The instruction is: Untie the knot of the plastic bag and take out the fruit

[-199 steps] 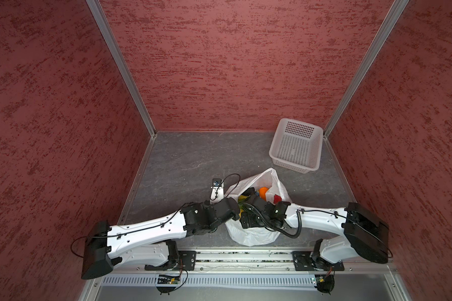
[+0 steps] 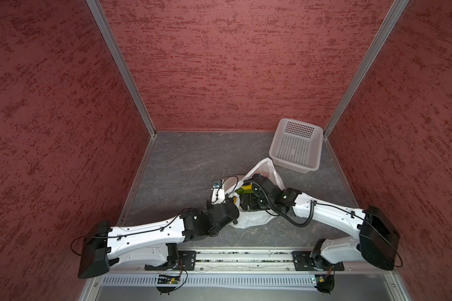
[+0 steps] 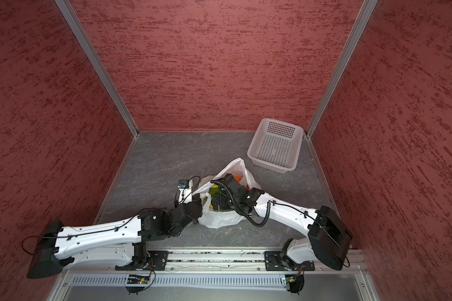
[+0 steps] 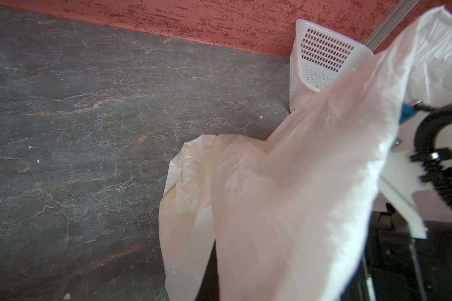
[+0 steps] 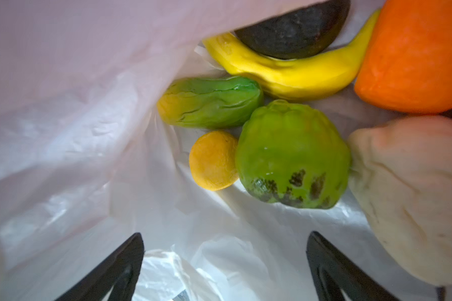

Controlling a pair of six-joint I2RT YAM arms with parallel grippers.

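Note:
The white plastic bag [image 2: 251, 219] lies open at front centre. My left gripper [image 2: 226, 200] is at its left side; plastic covers much of the left wrist view, hiding most of the fingertips. My right gripper is open inside the bag, nothing between its fingers. Before it lie a green fruit [image 5: 292, 153], a small yellow fruit [image 5: 213, 160], a cucumber-like fruit [image 5: 210, 101], a banana [image 5: 306, 75], a dark fruit [image 5: 296, 30], an orange fruit [image 5: 416, 50] and a pale fruit [image 5: 409, 195].
The white perforated basket [image 2: 296, 145] stands empty at the back right, just behind the bag. The table [image 2: 185, 155] is otherwise clear at the back and left. Red walls surround it on the back and sides.
The bag's rim has risen and shifted toward the back since a second ago. My right arm has moved back along with it and now covers more of the fruit in the top left view.

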